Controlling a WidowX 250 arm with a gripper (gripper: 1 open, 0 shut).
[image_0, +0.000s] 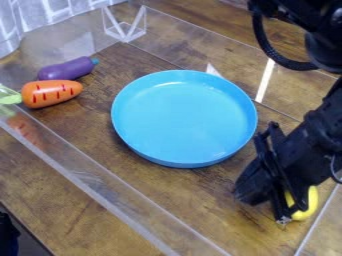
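Observation:
My black gripper (274, 185) is at the lower right, just below and right of a blue plate (185, 112). A yellow object (303, 207) lies beside and partly behind the gripper, mostly hidden by it. The fingers look close together, and I see nothing clearly held between them.
A purple eggplant (67, 69) and an orange carrot (51, 93) lie at the upper left. Clear acrylic walls border the wooden surface. Bare wood lies below the plate.

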